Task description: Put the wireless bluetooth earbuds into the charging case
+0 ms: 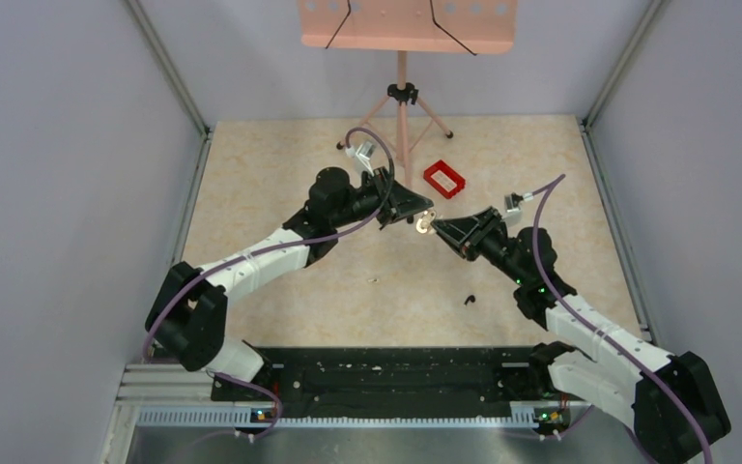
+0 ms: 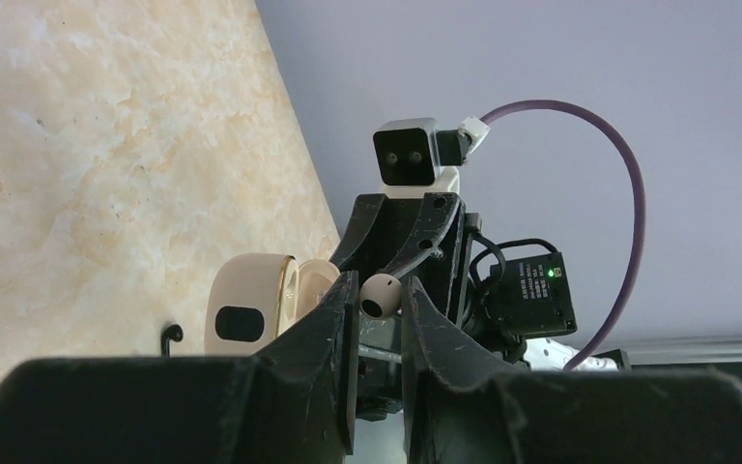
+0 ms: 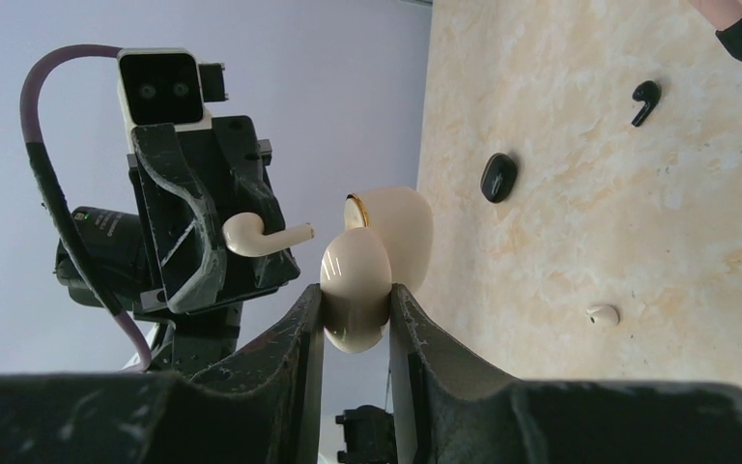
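In the left wrist view, a cream earbud (image 2: 380,296) is pinched between the tips of my left gripper. The right wrist view shows this earbud (image 3: 261,237) from the side, its stem pointing toward the case and apart from it. My right gripper is shut on the cream charging case (image 3: 356,280), held in the air with its lid open. The open case (image 2: 246,304) also appears in the left wrist view; its slots are mostly hidden. Another cream earbud (image 3: 603,315) lies on the table. From above, both grippers meet near mid-table, the case (image 1: 425,224) between them.
A black earbud (image 3: 645,101) and a black case (image 3: 499,178) lie on the table. Toward the back sit a red tray (image 1: 443,180) and a pink stand (image 1: 402,116). The table's front middle is largely clear.
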